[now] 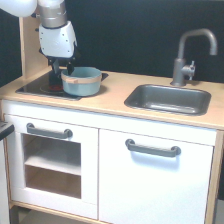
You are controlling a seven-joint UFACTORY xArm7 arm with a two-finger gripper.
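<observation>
On the dark cooktop at the left of the counter sits a blue-green pot (pixel 87 85), upright, with a brownish handle on its near left side. My gripper (pixel 64 69) hangs from the white arm (pixel 57 41) at the pot's left rim. Its dark fingers reach down close to the rim and appear to touch it or nearly so. They are too small and dark to show whether they are open or shut.
A steel sink (pixel 168 99) with a grey faucet (pixel 188 58) lies to the right. Bare wooden counter (pixel 118 88) separates it from the cooktop (pixel 48 86). Below are an oven-like door (pixel 50 131) and a white cabinet door (pixel 150 180), both with grey handles.
</observation>
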